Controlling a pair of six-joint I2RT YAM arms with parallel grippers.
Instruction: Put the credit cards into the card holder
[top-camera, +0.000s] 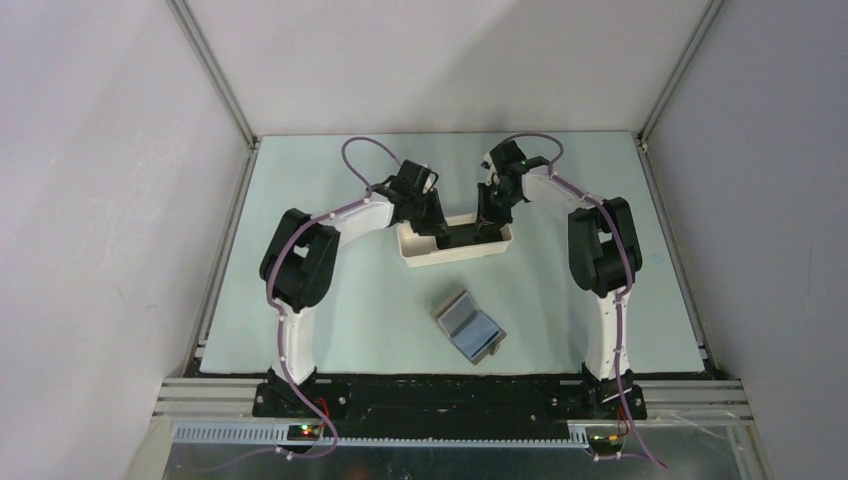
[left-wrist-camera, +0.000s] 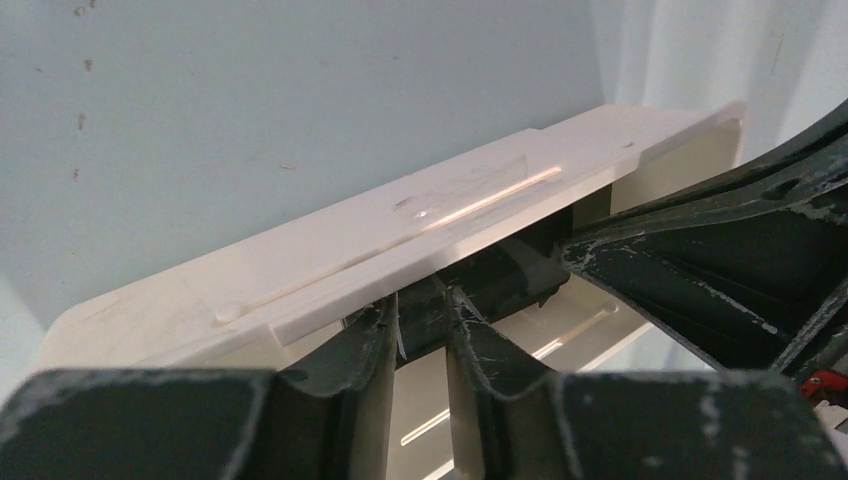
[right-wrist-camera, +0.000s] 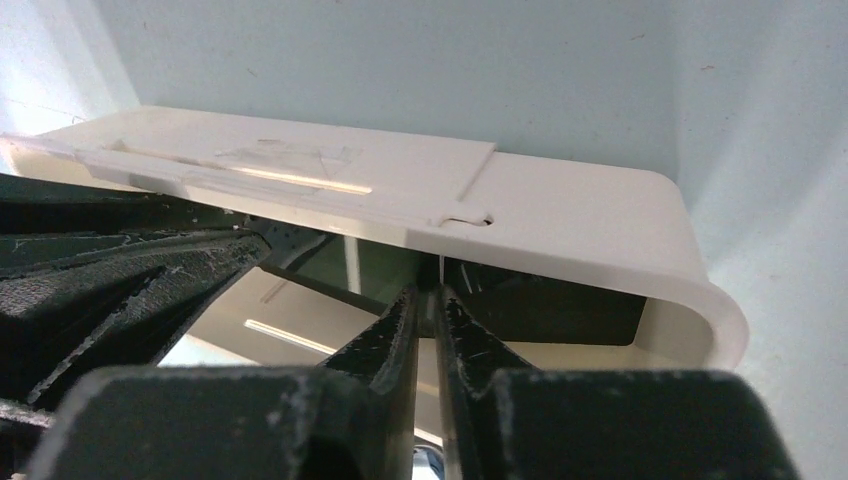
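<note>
A long white tray (top-camera: 447, 259) stands at the table's middle, with dark, flat, card-like pieces (top-camera: 461, 236) inside. In the right wrist view a dark piece (right-wrist-camera: 560, 305) fills much of the tray. My left gripper is part open over the tray, its fingertips slightly apart, a dark piece (left-wrist-camera: 490, 285) showing behind them. From the right, my right gripper reaches over the tray, narrowly open; whether a card edge lies between its tips is unclear. An unfolded grey-blue holder (top-camera: 470, 328) lies nearer the front.
Both grippers work close together over the same tray, and each wrist view shows the other arm's finger at its side. The tray's raised white walls surround the dark pieces. Open table (top-camera: 380, 320) lies around the grey-blue holder and to both sides.
</note>
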